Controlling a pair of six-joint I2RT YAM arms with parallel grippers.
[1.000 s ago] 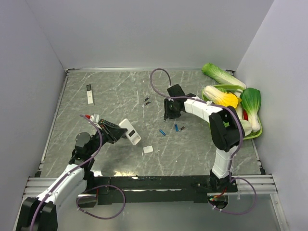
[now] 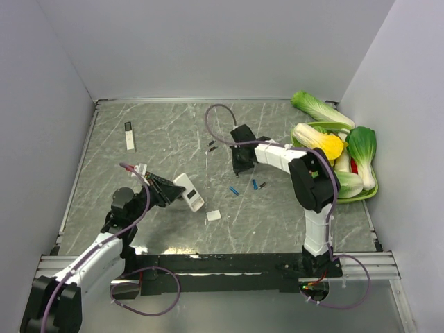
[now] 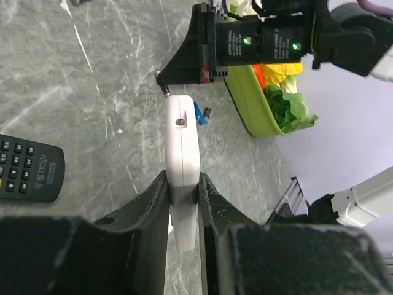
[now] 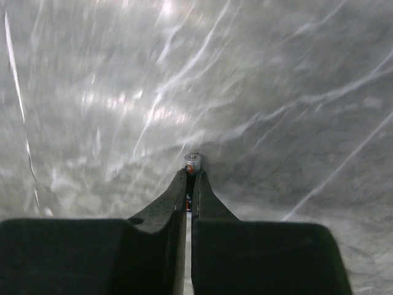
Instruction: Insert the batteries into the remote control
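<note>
The white remote control (image 2: pixel 190 193) is held off the table, edge-on in the left wrist view, with my left gripper shut on its sides. My right gripper is shut on a dark battery (image 4: pixel 193 161); only its metal end and a bit of its side show between the fingertips. In the left wrist view that battery (image 3: pixel 165 90) is at the right fingertips, close to the table. Two blue batteries (image 2: pixel 234 191) (image 2: pixel 254 184) and a dark one (image 2: pixel 262 185) lie in front of the right gripper. Two more dark batteries (image 2: pixel 211 143) (image 2: pixel 213 148) lie to its left.
A small white piece (image 2: pixel 214 216) lies flat by the remote, probably its cover. Another remote (image 2: pixel 130 137) rests at the back left. The green vegetable basket (image 2: pixel 366 193) fills the right side. Bare marble lies at the front centre.
The left gripper and the white remote have shifted only slightly.
</note>
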